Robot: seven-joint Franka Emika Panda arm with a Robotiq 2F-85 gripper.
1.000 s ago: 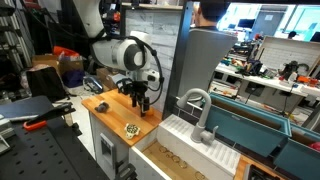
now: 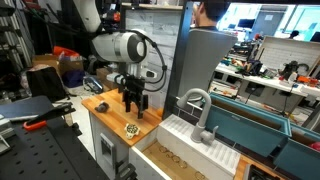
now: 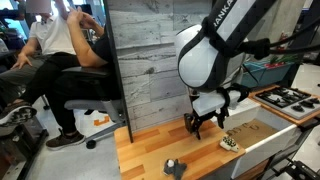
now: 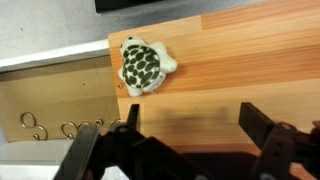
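Note:
A small turtle figure [image 4: 142, 66], cream with a dark-spotted shell, lies on the wooden top [image 4: 220, 70]. In exterior view 1 the turtle [image 2: 131, 130] sits near the wood's front edge, and in exterior view 2 the same turtle [image 3: 229, 143] is close to the drawer side. My gripper is open, its two dark fingers wide apart with only bare wood visible between them. The turtle is beyond the left finger in the wrist view, clear of both. From outside, the gripper [image 3: 197, 132] hangs over the wood, behind the turtle.
Beside the wood is an open compartment [image 4: 55, 90] with several rings in it. A grey faucet [image 2: 200, 108] rises beyond it. A small dark object [image 3: 174, 167] stands on the wood's other end. A tall grey panel [image 2: 198, 60] stands behind.
Compared with a second ago, my gripper is slightly lower and a little farther left in exterior view 1. The turtle has stayed in place.

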